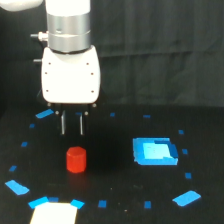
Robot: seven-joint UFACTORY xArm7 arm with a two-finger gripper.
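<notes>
A small red block (76, 160), roughly cylindrical or many-sided, stands on the dark table at the left of the camera view. My gripper (73, 124) points down, above or behind the block in this view. Its two thin fingers are apart, with only dark background showing between them, and they do not touch the block. The exact height and depth of the fingertips over the table cannot be judged from this single view. To the right lies a blue square (139, 151) with a pale centre.
Several small blue marks dot the black surface. Larger light-blue pieces lie at the left (17, 187) and right (186, 198). A pale square (54, 214) is cut by the bottom edge. Dark surface is clear between the red block and the blue square.
</notes>
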